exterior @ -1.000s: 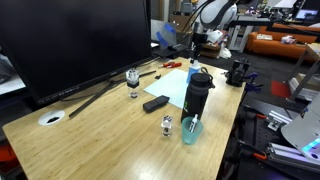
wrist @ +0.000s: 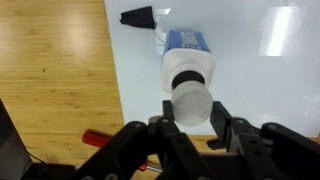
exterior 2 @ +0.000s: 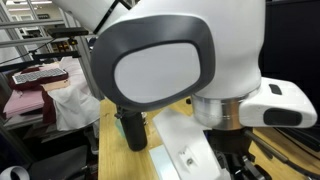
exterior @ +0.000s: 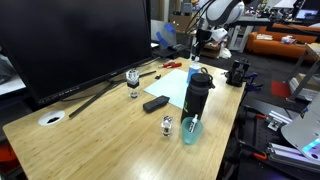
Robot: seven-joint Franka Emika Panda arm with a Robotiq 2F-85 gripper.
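Observation:
In the wrist view my gripper is shut on a small, rounded white cap, above a white and blue bottle with a dark open mouth. The rounded cap sits between the black fingers. Exterior view 1 shows my white arm end at the upper right, too small to make out its fingers. Exterior view 2 is filled by the arm, which hides the grasp. Whether the cap touches the bottle below cannot be told.
A white sheet lies on the wooden table with the bottle at its far end. A tall black container, a teal cup and a silver item stand nearer. The table's left half is largely clear.
In exterior view 1 the arm end has shifted slightly up and to the right. The things on the table stay where they were.

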